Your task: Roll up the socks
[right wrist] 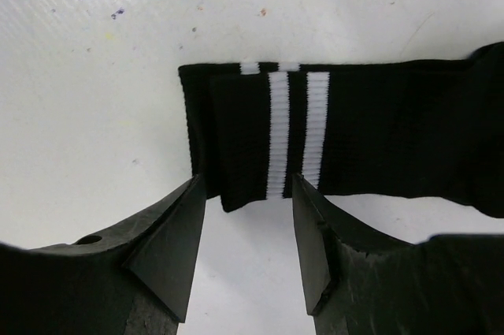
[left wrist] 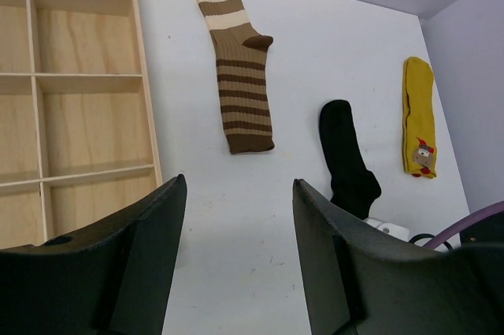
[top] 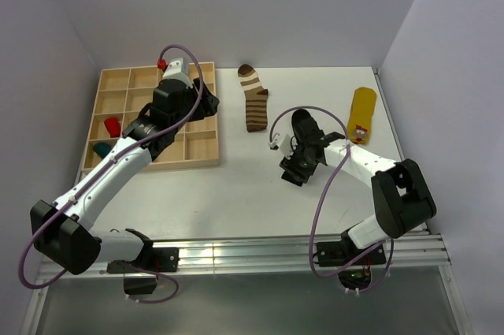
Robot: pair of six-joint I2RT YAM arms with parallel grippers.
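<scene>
A pair of black socks with white stripes [right wrist: 362,130] lies flat on the white table, one on the other with cuffs slightly offset. My open right gripper hangs over the striped cuff end, which shows between its fingertips; in the top view the right gripper [top: 295,165] covers much of this pair. My left gripper [top: 203,102] is open above the wooden divider box, nothing between its fingers. A brown striped sock [left wrist: 242,98] lies flat at the back middle, and a folded yellow pair [left wrist: 417,114] with a bear face lies at the back right.
The divided wooden box [top: 201,146] fills the back left, with red and teal rolls [top: 112,127] in compartments. The front middle of the table is clear. Grey walls bound the back and sides.
</scene>
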